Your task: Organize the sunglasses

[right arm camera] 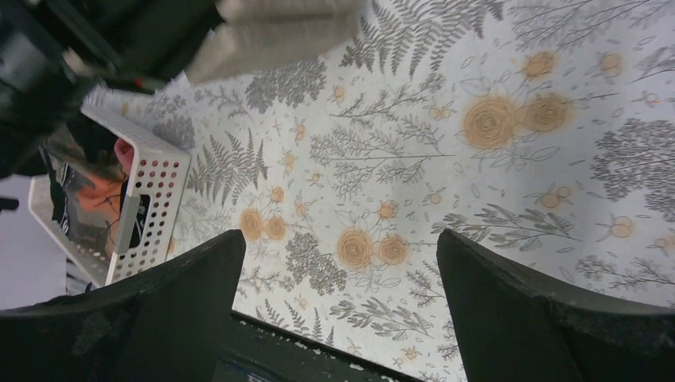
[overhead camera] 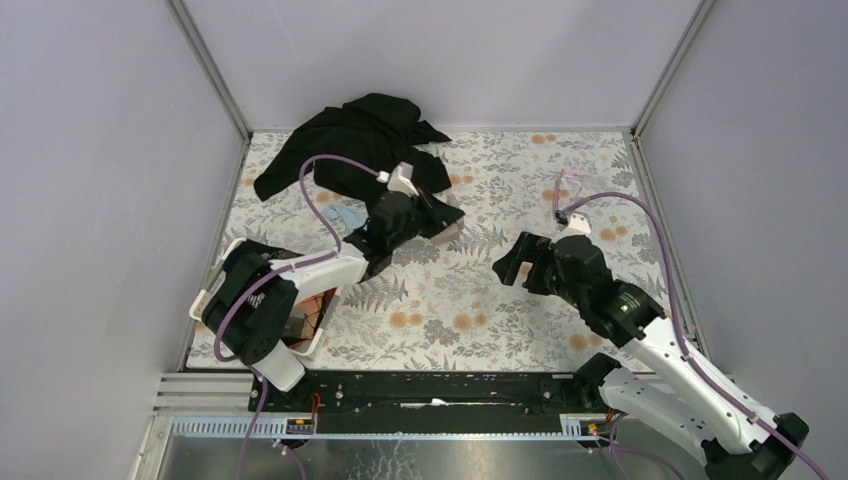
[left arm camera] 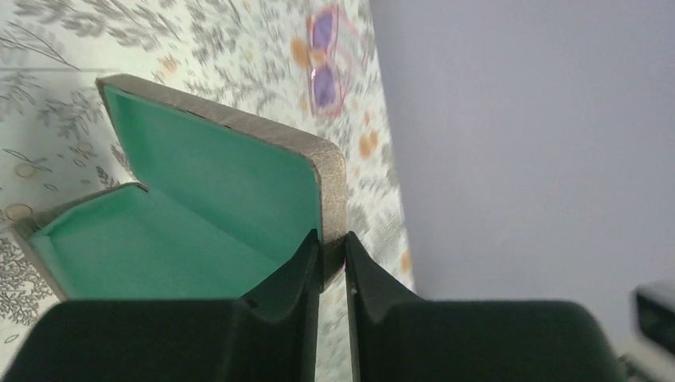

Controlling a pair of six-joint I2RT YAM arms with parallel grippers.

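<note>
Lifted off the table, a grey-beige glasses case [left arm camera: 215, 175] stands open, its green lining showing empty. My left gripper is shut on one corner of its rim. From above, the left gripper [overhead camera: 447, 214] hides most of the case [overhead camera: 447, 235]. Pink-framed sunglasses with purple lenses [left arm camera: 324, 68] lie at the far right of the table, and their thin frame [overhead camera: 562, 190] is faint in the top view. My right gripper is open above bare tablecloth, its fingers [right arm camera: 493, 310] wide apart.
A black garment [overhead camera: 370, 150] is spread at the back left, with a light blue cloth [overhead camera: 345, 214] near it. At the front left stands a white basket [right arm camera: 155, 195] with assorted items. The patterned tablecloth [overhead camera: 450, 330] is clear in the front middle.
</note>
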